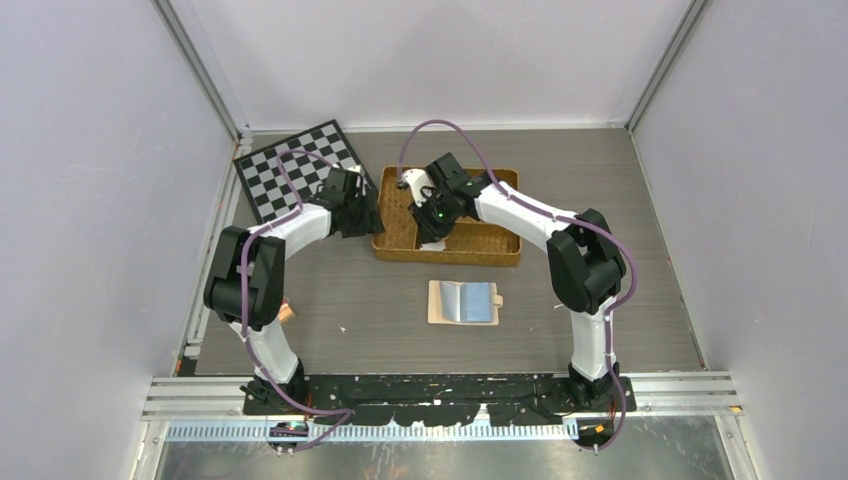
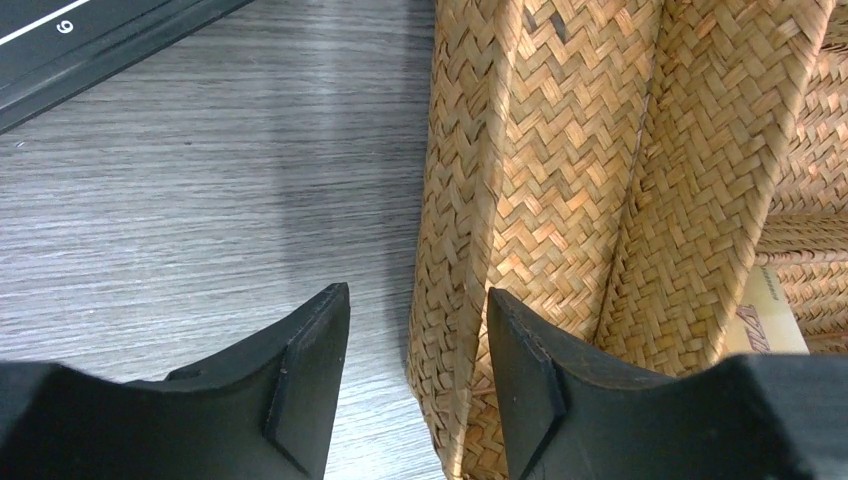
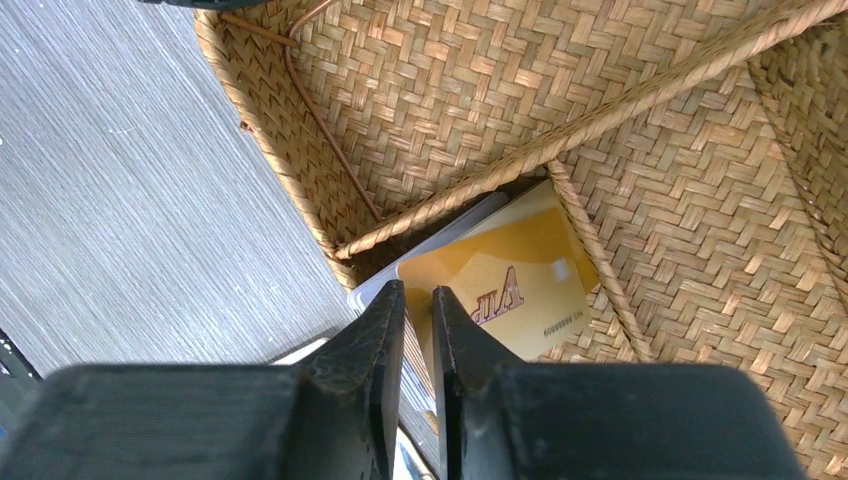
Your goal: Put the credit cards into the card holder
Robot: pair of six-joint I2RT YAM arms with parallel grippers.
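A gold-coloured card lies over whitish cards in a front compartment of the woven basket. My right gripper is at the card's near edge, its fingers a narrow gap apart; whether they press on the card cannot be told. In the left wrist view, my left gripper stands open at the basket's left end, with the basket's side wall showing between its fingers. The tan card holder, its blue and pale sleeves showing, lies open on the table in front of the basket.
A black-and-white chessboard lies at the back left, close to the left arm. A small orange-brown item sits partly behind the left arm. Table on either side of the card holder is clear.
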